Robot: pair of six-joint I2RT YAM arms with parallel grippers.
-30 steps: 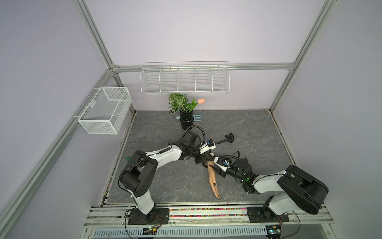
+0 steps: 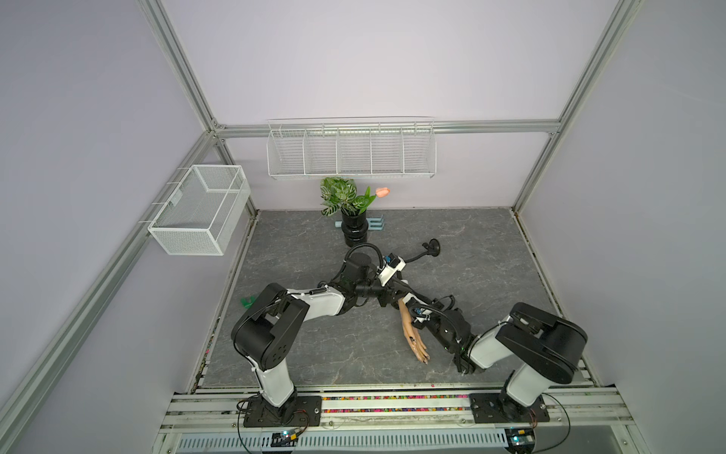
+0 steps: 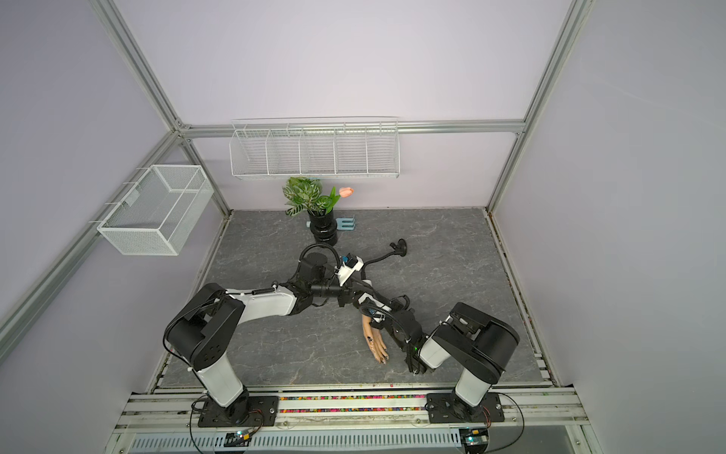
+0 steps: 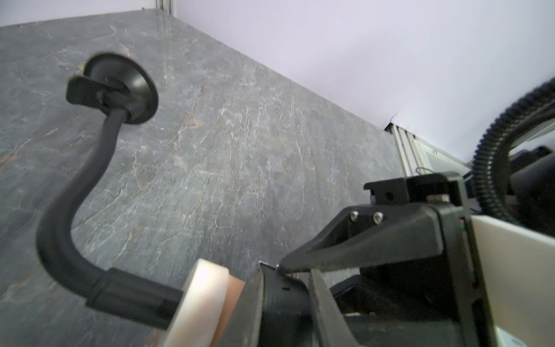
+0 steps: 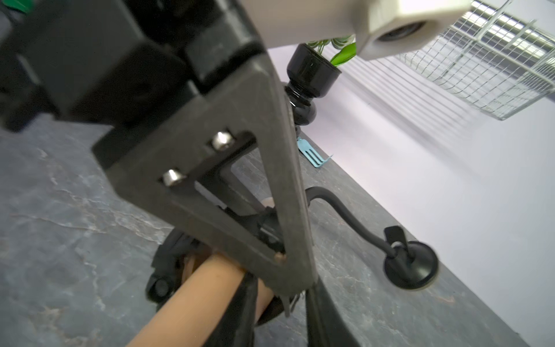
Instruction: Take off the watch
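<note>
A model arm with a hand (image 2: 412,335) lies on the table, fingers toward the front edge. A black watch (image 5: 168,260) is around it near its far end; my grippers mostly hide it from above. My left gripper is shut on the watch, whose black part fills the space between its fingers. My right gripper reaches in from the right, its fingers apart, with the model arm (image 5: 199,295) and the left gripper's finger (image 5: 292,271) close in front of them. The two grippers nearly touch; whether the right one touches the strap I cannot tell.
From the model arm's white end (image 4: 199,300) a black bendy stem runs to a suction cup (image 2: 432,247). A black vase (image 2: 354,228) with plants stands behind, beside a light blue fork-shaped thing (image 5: 312,152). Wire baskets (image 2: 351,151) hang at the back. The table's right side is clear.
My right gripper has moved forward and left, up against the left one. The model hand has swung to the right, and the suction cup has shifted about. The left gripper has moved little.
</note>
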